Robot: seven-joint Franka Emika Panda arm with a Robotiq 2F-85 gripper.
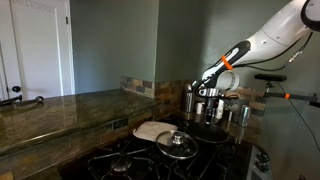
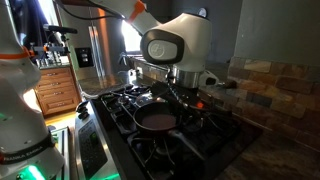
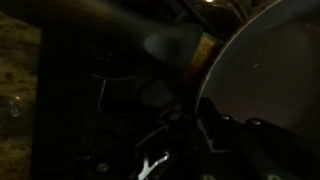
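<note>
A black pan [image 2: 157, 117] sits over the stove, its handle [image 2: 188, 144] pointing toward the near right. In the first exterior view the same dark pan [image 1: 205, 131] is beside a round glass lid [image 1: 178, 146] with a knob. My gripper [image 2: 188, 108] is low at the pan's edge. The wrist view is very dark: the pan's rim [image 3: 225, 50] curves down to my gripper, which looks shut on the rim. The fingertips are hard to make out. Whether the pan touches the stove or the lid cannot be told.
Black stove grates [image 2: 160, 155] surround the pan. A pale cloth or board [image 1: 153, 130] lies behind the lid. Several bottles and canisters [image 1: 243, 115] stand by the tiled wall at the right. The long counter [image 1: 70, 112] at the left is mostly clear.
</note>
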